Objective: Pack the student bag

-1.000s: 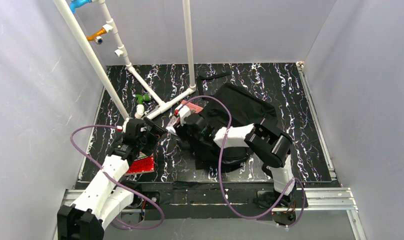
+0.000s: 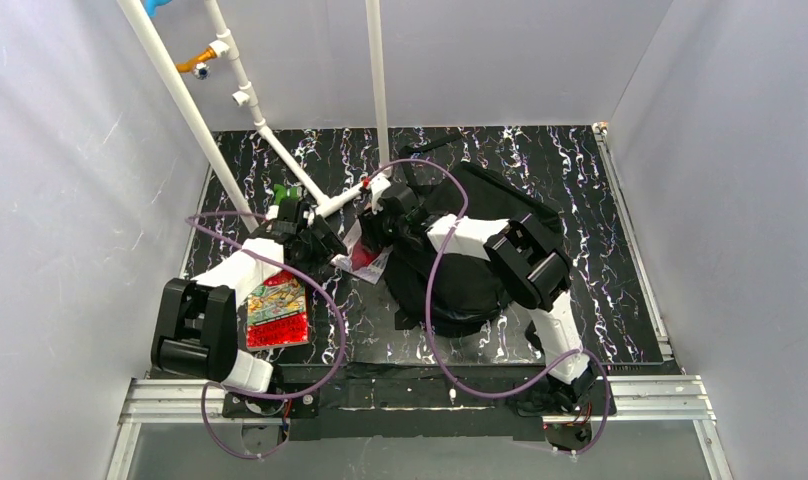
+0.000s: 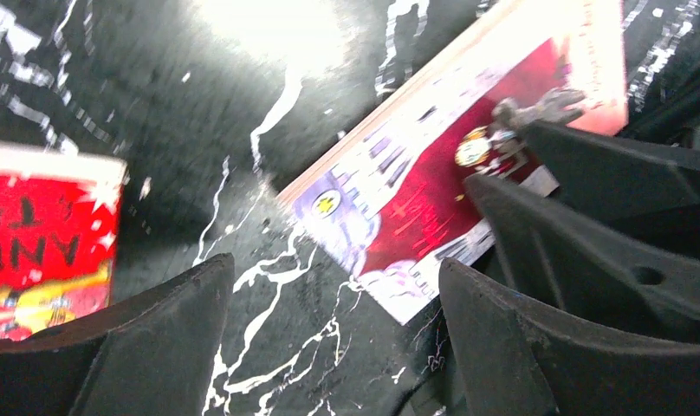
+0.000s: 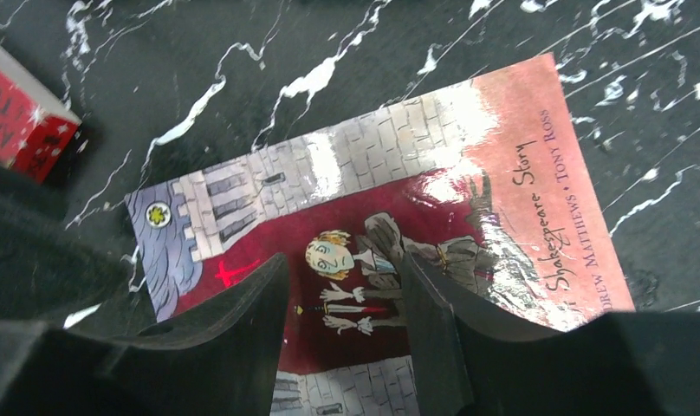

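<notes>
A pink-and-maroon Shakespeare story book (image 4: pixel 520 217) lies flat on the black marble floor, left of the black bag (image 2: pixel 460 280). My right gripper is over this book, fingers apart, with the book's cover showing between them; the top view also shows it there (image 2: pixel 370 228). My left gripper stands open just left of the same book, nothing between its fingers; the right gripper's black fingers reach into the left wrist view from the right. A red-and-yellow book (image 2: pixel 277 320) lies at the front left.
White PVC pipes (image 2: pixel 330 203) with coloured valves stand behind both grippers at the back left. The floor right of the bag is clear. The two grippers are close together.
The left arm has moved up and right toward the pink book, uncovering more of the red book. The right gripper has shifted over the pink book, with its wrist moving back and slightly rightward.
</notes>
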